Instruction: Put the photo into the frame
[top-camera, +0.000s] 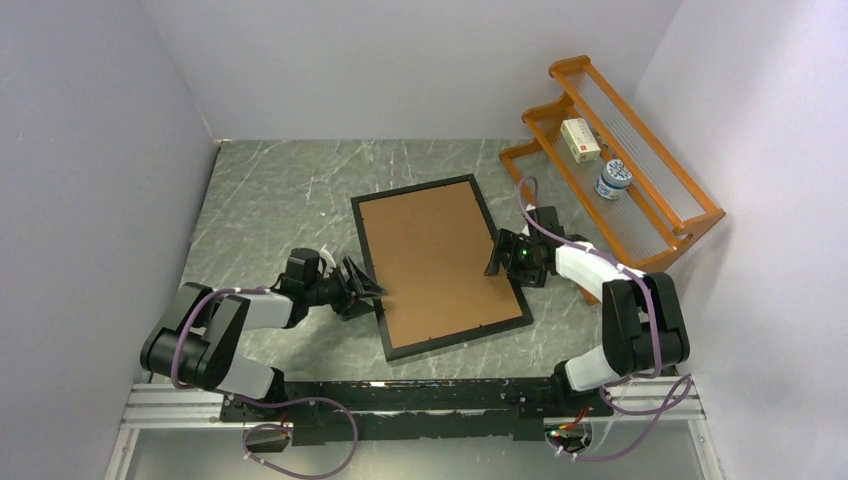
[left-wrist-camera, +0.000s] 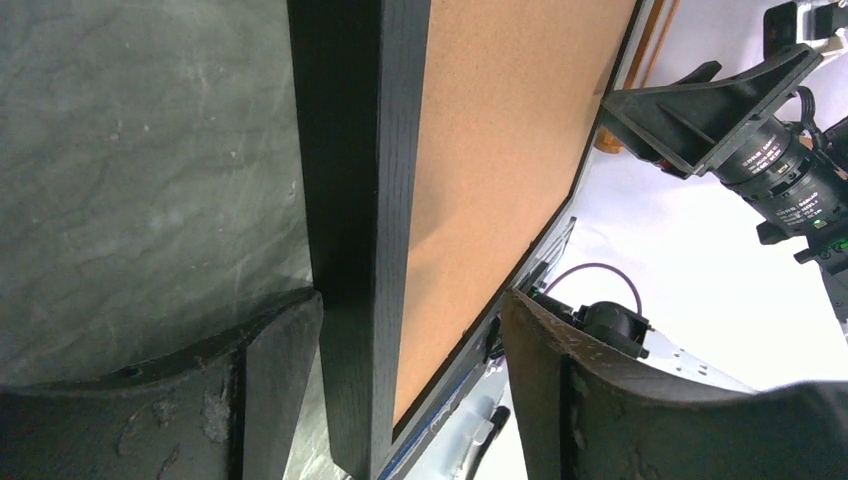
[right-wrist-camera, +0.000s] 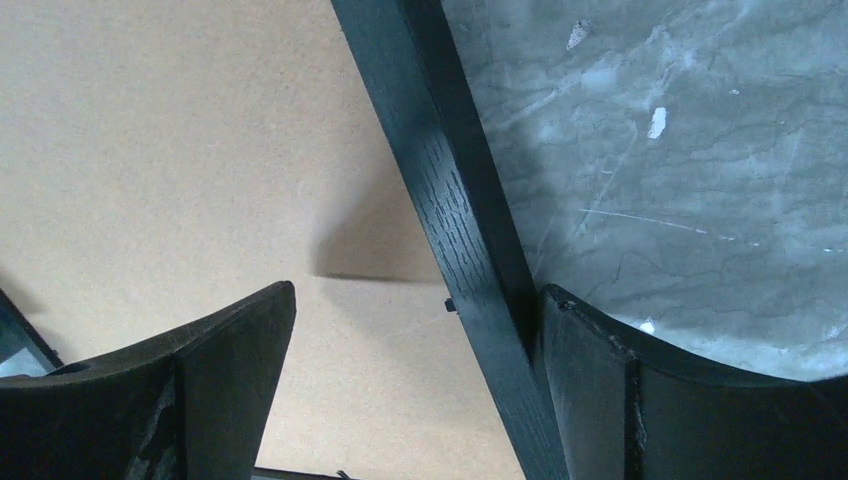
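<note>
The black picture frame lies back side up on the marble-look table, turned slightly, with its brown backing board in place. No photo shows in any view. At the left side of the frame is my left gripper; in the left wrist view its fingers stand apart on either side of the frame's edge. My right gripper is over the right edge. In the right wrist view its fingers are wide apart, one above the board and the other beside the outer side of the black border.
A wooden shelf holding a small box and a blue-and-white jar stands at the right, close to my right arm. Bare table lies to the left of the frame.
</note>
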